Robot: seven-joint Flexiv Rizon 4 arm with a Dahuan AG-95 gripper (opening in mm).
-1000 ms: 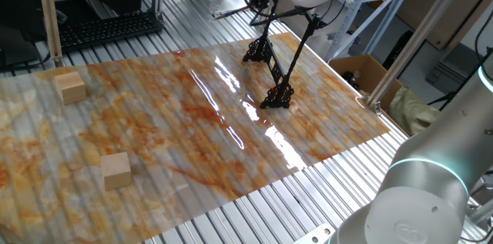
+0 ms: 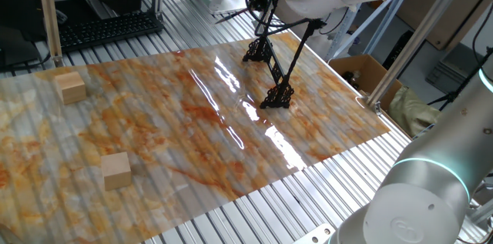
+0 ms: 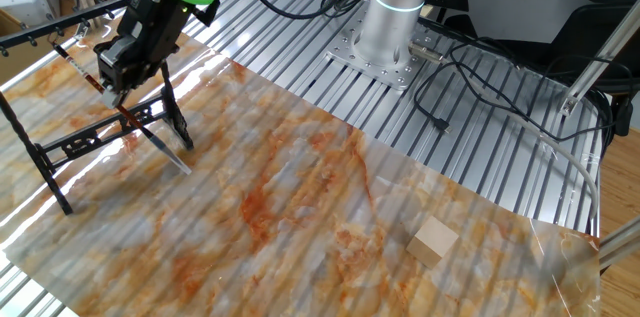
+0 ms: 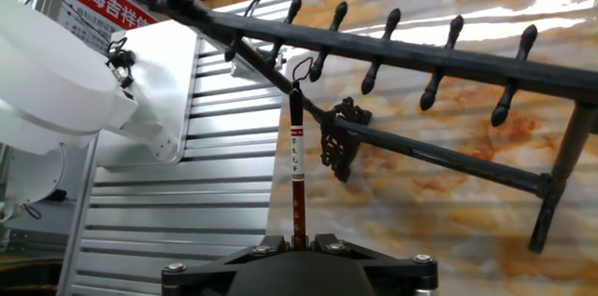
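Note:
A writing brush (image 4: 298, 161) with a dark handle, a white label and a hanging loop is held in my gripper. In exterior view 2 the brush (image 3: 161, 145) slants, its pale tip low and to the right of the gripper (image 3: 115, 95). A black brush rack (image 4: 411, 55) with several pegs along its top bar stands close by; in the wrist view the loop end appears near that bar. Whether the loop touches a peg cannot be told. The rack's feet (image 2: 277, 98) rest on the marbled sheet.
Two wooden blocks, one farther back (image 2: 70, 88) and one nearer (image 2: 116, 171), lie on the left of the marbled sheet (image 2: 177, 113). The sheet's middle is clear. A keyboard (image 2: 108, 31) sits at the back left. A robot-like white column (image 3: 390, 17) rises from a slatted table.
My gripper has lowered slightly and shifted a little to the right in exterior view 1, carrying the brush. The rack and blocks have stayed put.

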